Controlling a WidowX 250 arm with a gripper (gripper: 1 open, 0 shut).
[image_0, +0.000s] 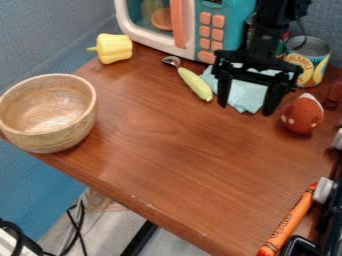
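My black gripper (246, 96) stands open over a light blue cloth (238, 84) at the back right, its fingers either side of the cloth, with nothing clearly held between them. A red, egg-shaped object (302, 116) lies just right of the gripper. A yellow banana-like object (197, 84) lies left of the cloth. Whether the fingertips touch the cloth cannot be told.
A toy microwave (174, 20) stands at the back, cans (311, 62) behind the gripper. A wooden bowl (42, 140) sits at left, a yellow pepper-like object (114, 48) behind it. A crayon (289, 225) lies front right. The middle is clear.
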